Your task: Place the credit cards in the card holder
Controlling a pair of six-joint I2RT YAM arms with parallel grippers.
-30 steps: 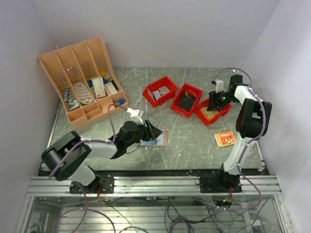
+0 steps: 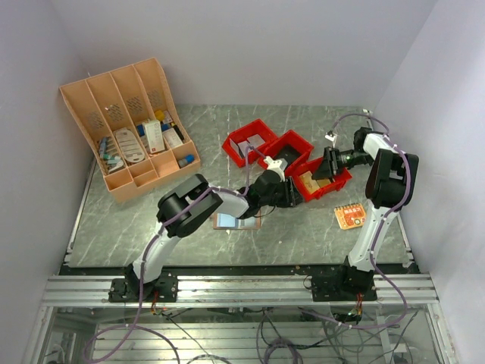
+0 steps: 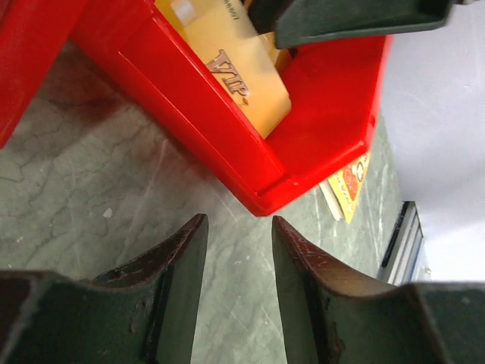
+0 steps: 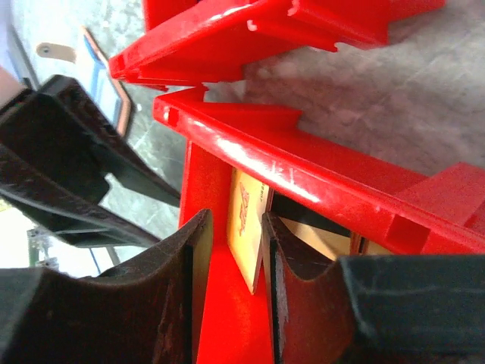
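At the right of the table, a red box (image 2: 339, 182) holds yellow cards (image 3: 235, 76) (image 4: 246, 227). My left gripper stands part open just outside this box's near corner, nothing between its fingers. My right gripper is down inside the box, fingertips at the upright edge of a pale yellow card; whether it grips the card I cannot tell. In the right wrist view the left gripper's dark fingers show beyond the box wall. A partly hidden tray (image 2: 226, 224) with blue contents lies under the left arm.
Two more red boxes (image 2: 255, 125) stand left of this one, one with pale items, one with a dark item. A peach organiser (image 2: 139, 182) fills the back left. An orange notebook (image 2: 349, 216) lies at the right. The front middle is mostly clear.
My left gripper has moved right from above the tray to beside the right red box. My right gripper has shifted slightly down and left in the top view.
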